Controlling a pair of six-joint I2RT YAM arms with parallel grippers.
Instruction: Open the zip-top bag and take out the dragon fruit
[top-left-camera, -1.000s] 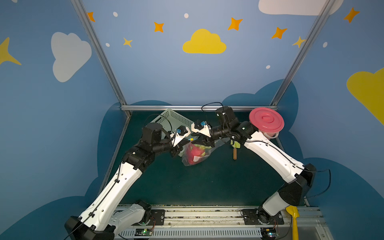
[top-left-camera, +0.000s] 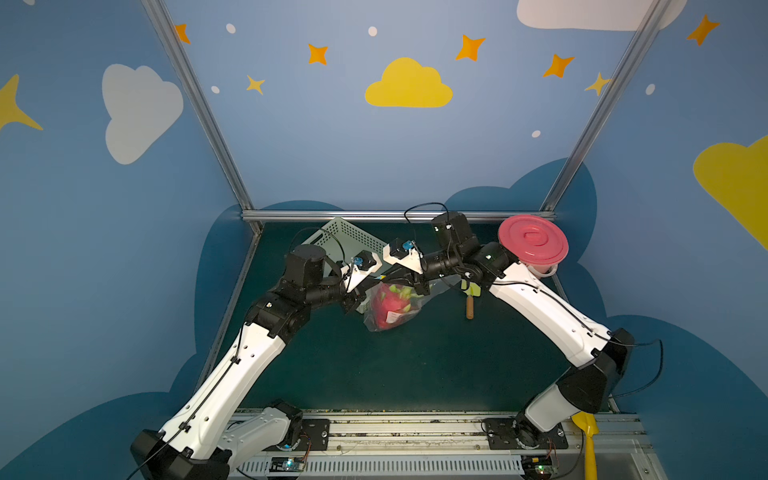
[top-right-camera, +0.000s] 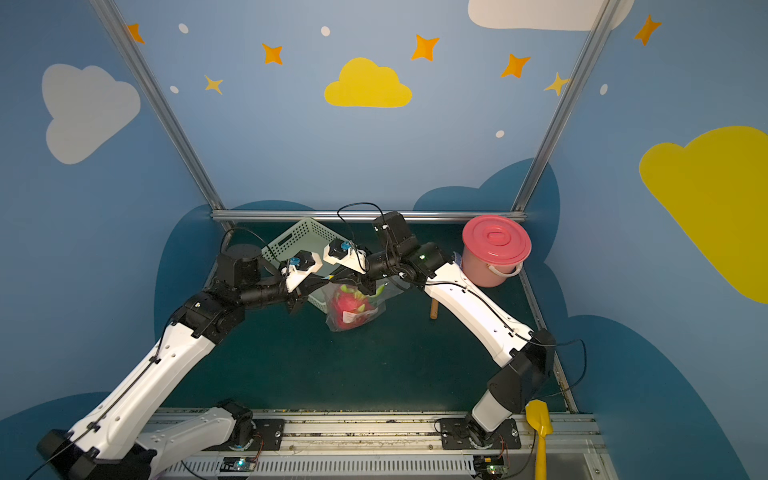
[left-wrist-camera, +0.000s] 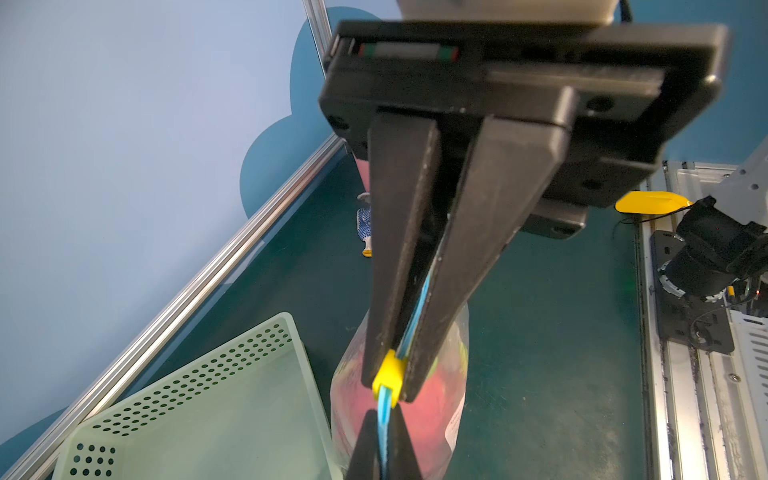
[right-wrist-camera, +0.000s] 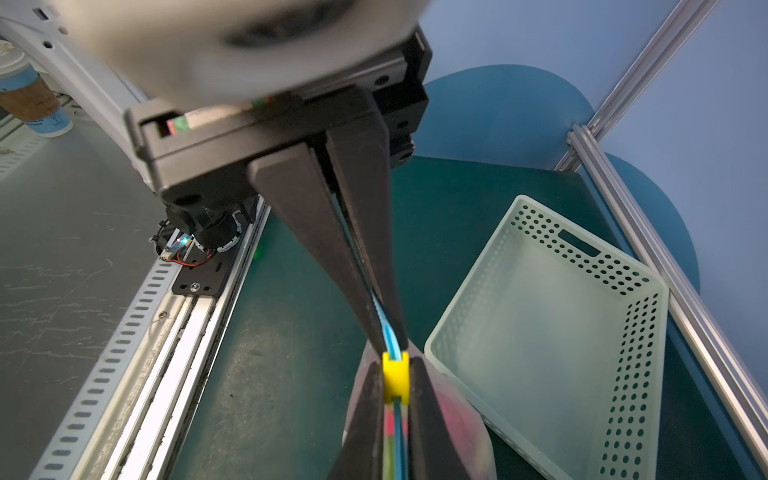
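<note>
A red dragon fruit with green tips (top-left-camera: 388, 304) lies inside a clear bag (top-right-camera: 364, 316) on the mat, below both grippers. The bag's blue zip strip with a yellow slider (right-wrist-camera: 395, 374) runs between the fingertips. My left gripper is shut on the strip at the bottom of the left wrist view. My right gripper faces it from the other side, shut on the yellow slider itself. The two grippers nearly meet tip to tip.
A pale green basket (right-wrist-camera: 544, 352) stands behind the bag. At the back right are a pink lidded bucket (top-right-camera: 496, 248) and a wooden-handled tool (top-left-camera: 469, 308). A yellow scoop (top-right-camera: 540, 432) lies at the front right. The front of the mat is clear.
My right gripper has closed its fingers, and less of the yellow slider shows from above. The left arm looks still.
</note>
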